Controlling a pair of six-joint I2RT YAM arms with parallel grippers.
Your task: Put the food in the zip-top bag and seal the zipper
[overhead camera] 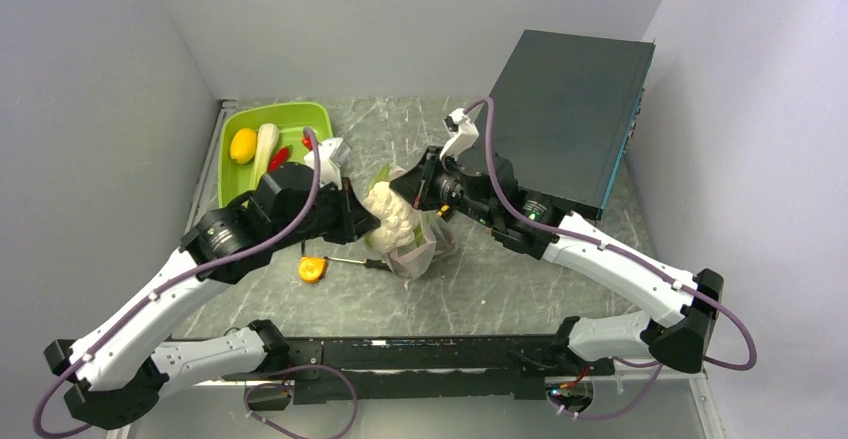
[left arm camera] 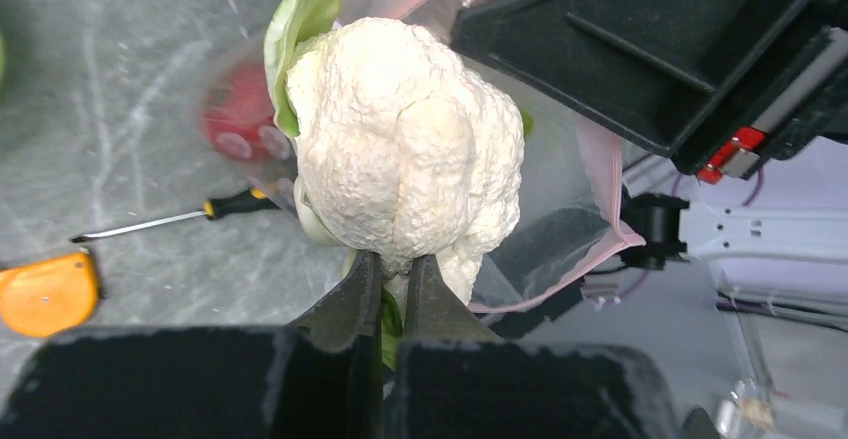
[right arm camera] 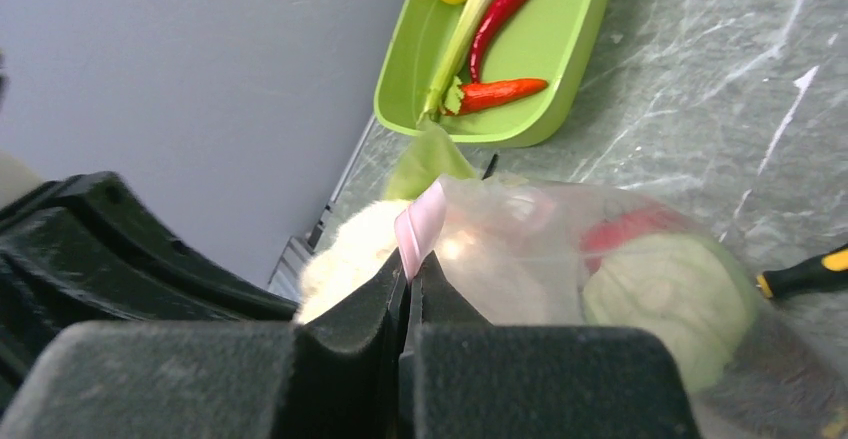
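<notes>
A white cauliflower [left arm camera: 400,139] with green leaves is at the mouth of the clear, pink-edged bag [left arm camera: 603,174]. My left gripper is shut on the cauliflower's near end. Most of the head shows in front of the bag's film, and I cannot tell how much lies inside. In the right wrist view, my right gripper is shut on the bag's pink edge [right arm camera: 420,221], beside the cauliflower [right arm camera: 352,251]. Through the film show a pale green round item [right arm camera: 670,304] and something red [right arm camera: 630,231]. From above, both grippers partly cover the cauliflower [overhead camera: 392,216].
The green tray [overhead camera: 318,119] at the back left holds a yellow item, a pale long vegetable and red peppers. An orange tape measure [overhead camera: 312,269] and a screwdriver [overhead camera: 350,261] lie left of the bag. At the back right stands a dark box [overhead camera: 565,109]. The front right counter is clear.
</notes>
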